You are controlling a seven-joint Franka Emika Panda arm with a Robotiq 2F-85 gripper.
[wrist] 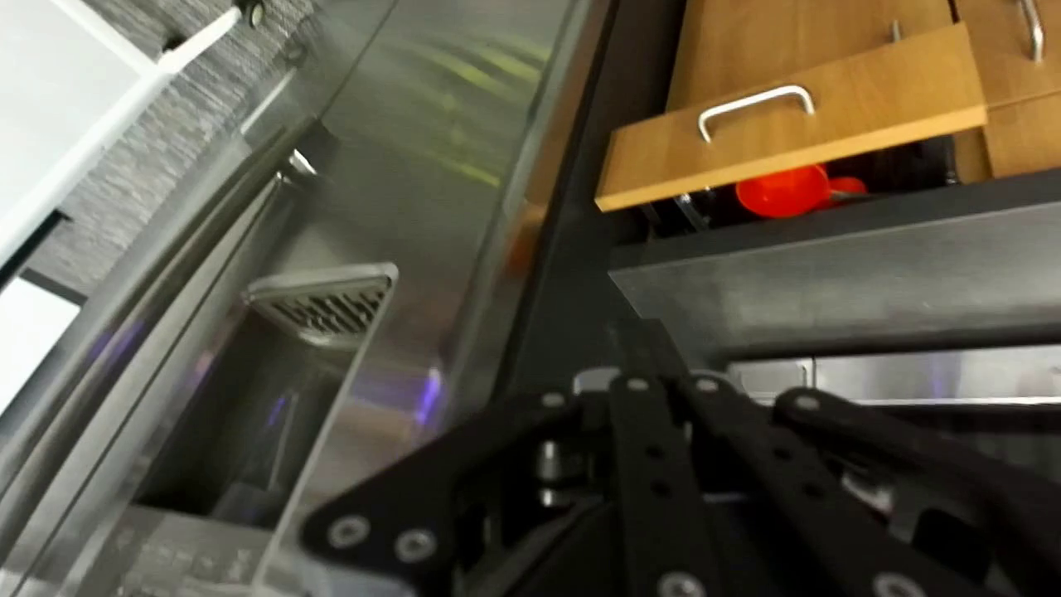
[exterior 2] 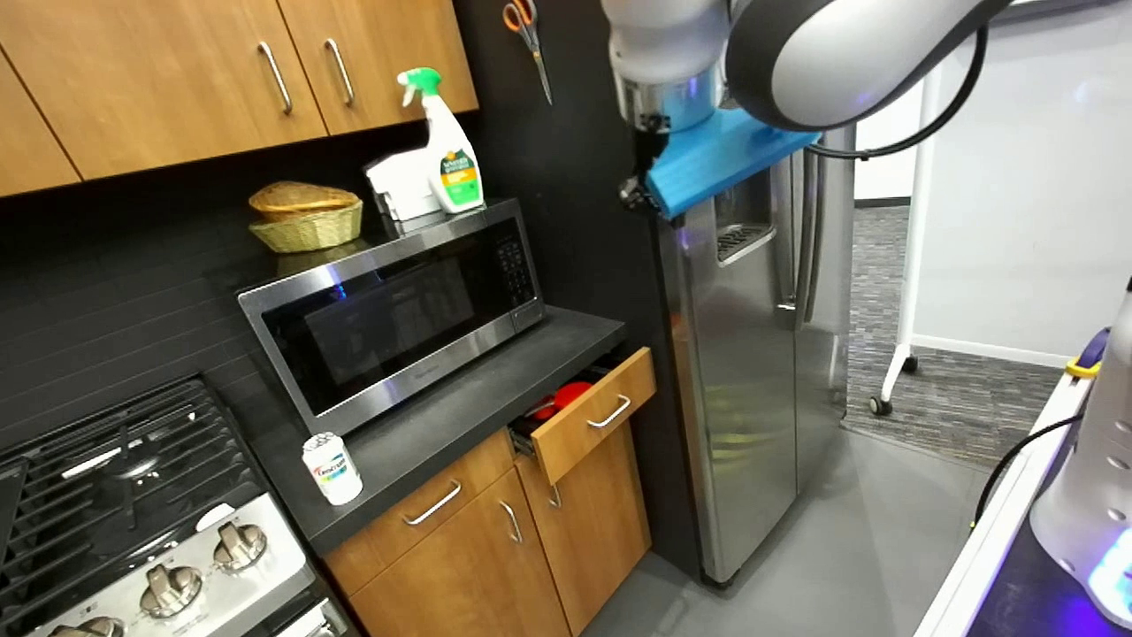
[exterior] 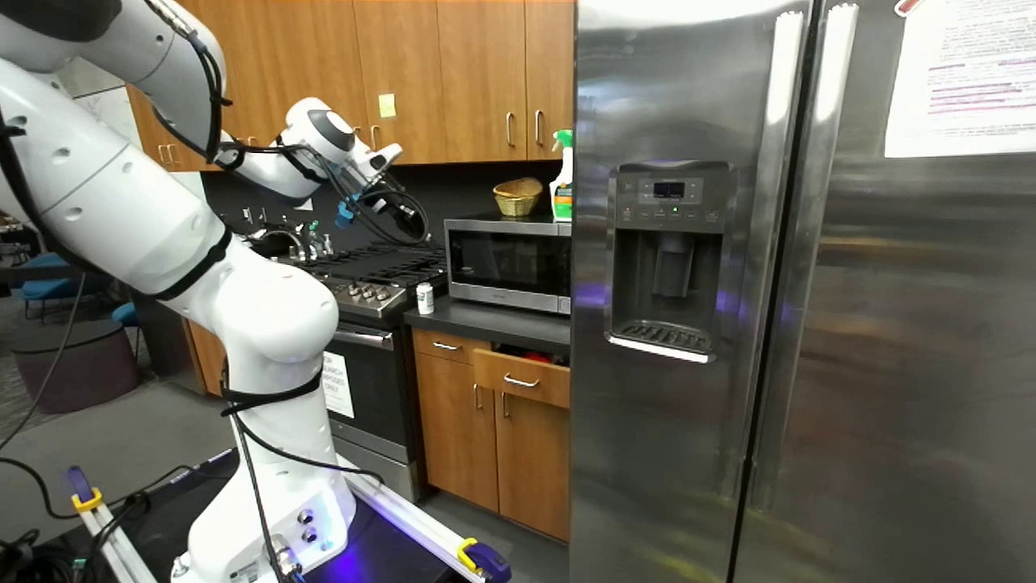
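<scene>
My gripper is shut, and nothing shows between its dark fingers in the wrist view. It hangs in the air, apart from the furniture. A wooden drawer (wrist: pixel 796 111) stands pulled out below the counter, with its metal handle (exterior 2: pixel 609 412) facing the room. Inside the drawer a red item (wrist: pixel 786 189) is partly visible. In exterior view 2 a white bottle with a printed label (exterior 2: pixel 332 468) stands upright near the counter's left edge, beside the stove.
A microwave (exterior 2: pixel 398 308) sits on the counter (exterior 2: pixel 456 409), with a wicker basket (exterior 2: pixel 308 226) and a green-topped spray bottle (exterior 2: pixel 456 165) on top. The steel refrigerator (exterior: pixel 670 437) closes off the counter's right end. A gas stove (exterior 2: pixel 127 467) borders its left.
</scene>
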